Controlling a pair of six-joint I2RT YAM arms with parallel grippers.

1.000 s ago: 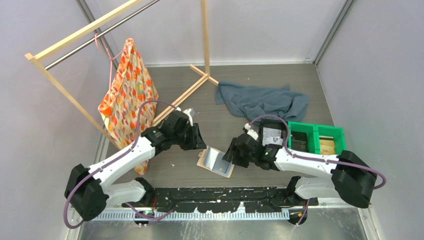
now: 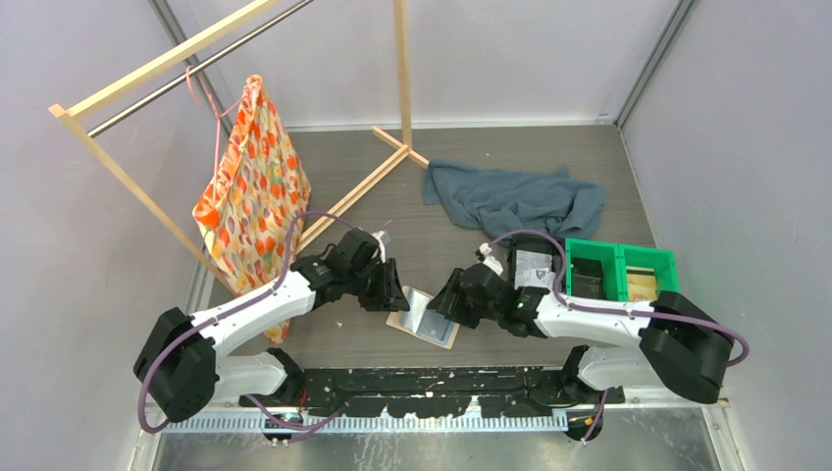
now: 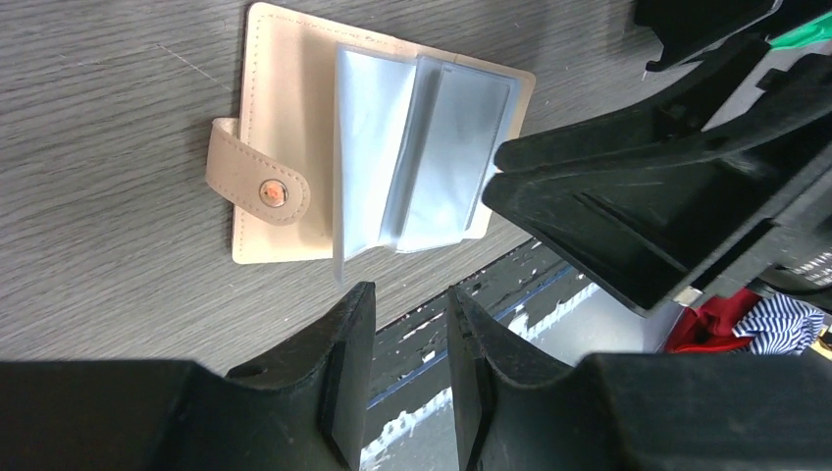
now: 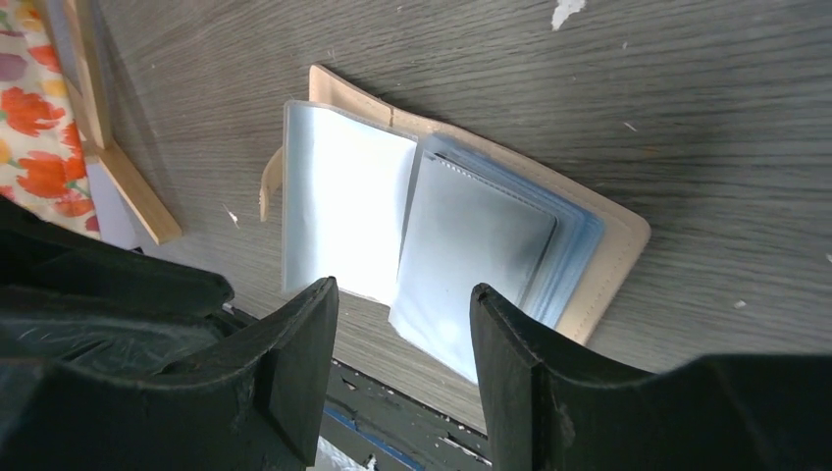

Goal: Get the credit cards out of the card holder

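Note:
A tan card holder (image 2: 400, 324) lies open on the table, its clear plastic sleeves (image 4: 476, 255) spread inside and its snap strap (image 3: 240, 167) out to the left. In the left wrist view my left gripper hangs just over the near edge of the sleeves, fingers partly open with nothing visible between them. My right gripper is open above the holder's right part, with nothing between its fingers. Whether cards sit inside the sleeves is hard to tell.
Green bins (image 2: 616, 257) and a black box (image 2: 519, 248) stand at the right, a blue-grey cloth (image 2: 510, 196) behind. A wooden rack with a hanging floral bag (image 2: 250, 196) occupies the left. The table's front edge is close below the holder.
Over the last second my left gripper has moved down and toward the holder. The right gripper has shifted slightly around the holder's right side.

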